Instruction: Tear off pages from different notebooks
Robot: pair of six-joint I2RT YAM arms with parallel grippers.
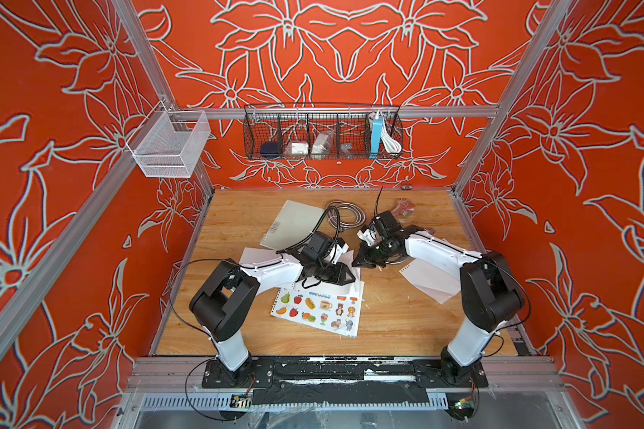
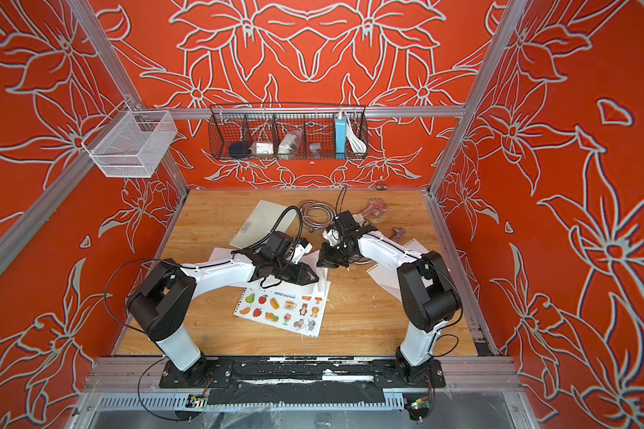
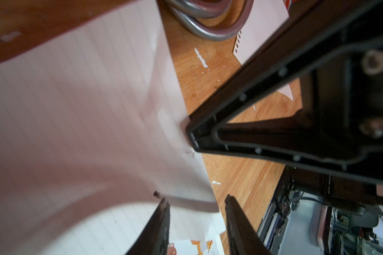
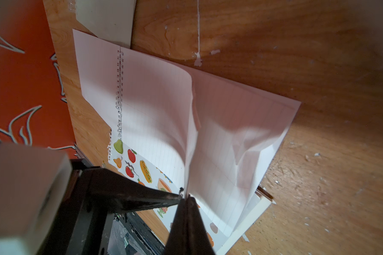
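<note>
A lined spiral notebook point(image 4: 153, 106) lies over a sticker sheet with fruit pictures point(image 1: 300, 309). One page stands lifted along a fold. My right gripper is shut at the near end of that fold, by the page's edge; whether paper is between its fingertips is unclear. My left gripper point(image 1: 343, 275) hangs over the notebook's right part; in the left wrist view its dark fingertips are low at the page edge, and in the top views it sits just left of my right gripper.
A grey notebook point(image 1: 291, 220) lies behind, beside coiled metal hose point(image 1: 347, 203). Loose paper point(image 1: 429, 282) lies at the right. Bare table point(image 1: 393, 314) is free at the front right. A wire basket point(image 1: 322, 132) hangs on the back wall.
</note>
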